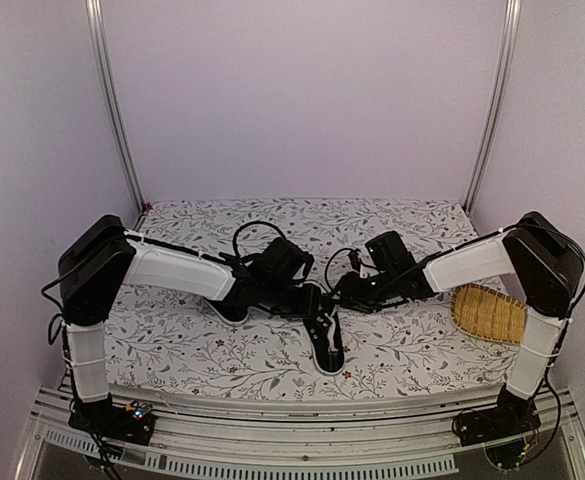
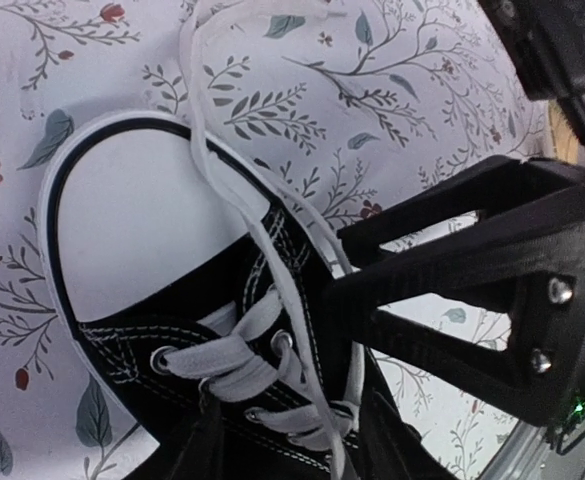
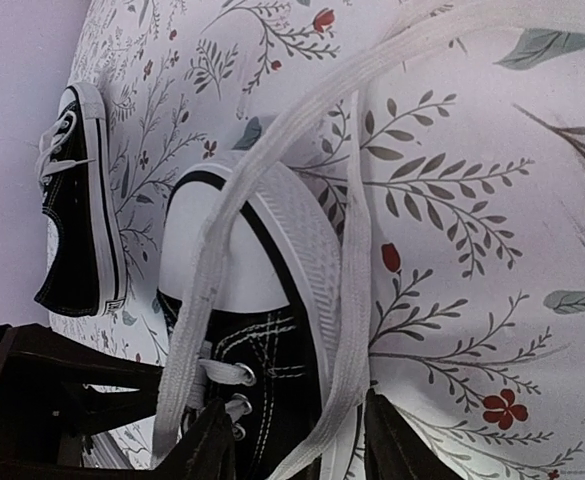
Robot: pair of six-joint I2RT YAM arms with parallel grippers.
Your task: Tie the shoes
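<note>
A black canvas shoe point(image 1: 327, 350) with a white toe cap lies mid-table, toe toward the back edge. White lacing point(image 2: 237, 365) crosses its eyelets. Over its toe end my left gripper point(image 1: 313, 299) and right gripper point(image 1: 341, 294) stand almost together. In the left wrist view, the left fingers point(image 2: 197, 455) are apart with a loose lace point(image 2: 292, 310) running between them. The right fingers point(image 3: 384, 445) are also apart in the right wrist view; a lace point(image 3: 354, 270) passes through their gap. Another strand point(image 3: 204, 280) crosses in front of the left gripper there. The shoe's heel is in view, toward the front edge.
A second black shoe point(image 3: 80, 205) lies to the left, mostly under the left arm in the top view. At the right edge is a woven basket point(image 1: 488, 314). Flowered cloth point(image 1: 412, 355) is clear right of the shoe.
</note>
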